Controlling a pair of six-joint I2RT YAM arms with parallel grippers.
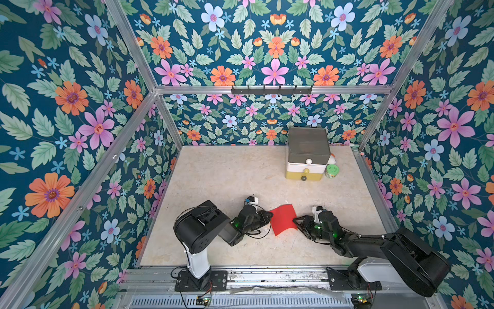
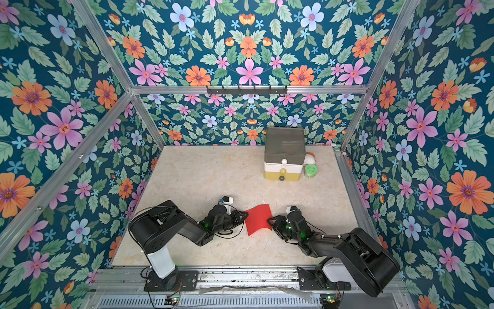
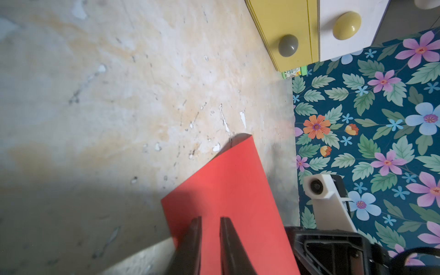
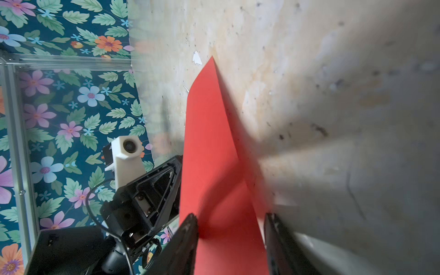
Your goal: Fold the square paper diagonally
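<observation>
The red paper (image 1: 283,219) lies bent between my two grippers on the pale table. One far corner curls off the surface, with shadow under it. At its left edge sits my left gripper (image 1: 270,215); the left wrist view shows its fingers (image 3: 192,243) a narrow gap apart, with red paper (image 3: 233,183) below and between them. My right gripper (image 1: 297,221) is at the right edge. Its fingers (image 4: 185,243) stand wider apart, with paper (image 4: 208,146) visible between them. Whether either touches the paper is unclear, and its near end is out of the wrist views.
A drawer box (image 1: 307,154) with a grey top stands at the back right, and a green-lidded jar (image 1: 332,170) is beside it. Bare table (image 1: 221,170) stretches behind and left of the paper.
</observation>
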